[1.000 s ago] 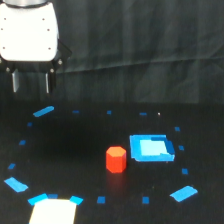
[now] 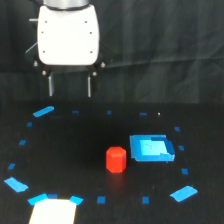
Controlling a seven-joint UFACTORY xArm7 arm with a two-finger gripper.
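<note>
In the camera view, a red block (image 2: 116, 160) with a many-sided top stands upright on the dark table. To its right and slightly farther back lies a blue square tray (image 2: 135, 148) with a pale patch inside. My gripper (image 2: 70, 90) hangs at the upper left, well above the table. Its two dark fingers are spread wide apart, with nothing between them. It is clear of both the block and the tray.
A cream square (image 2: 52, 212) lies at the front left edge of the view. Light-blue tape strips (image 2: 183, 193) and small blue marks dot the table. Between the block and the far edge, the left and middle of the table are bare.
My gripper has moved to the right, still high over the table with its fingers apart. The red block and blue tray have stayed in place.
</note>
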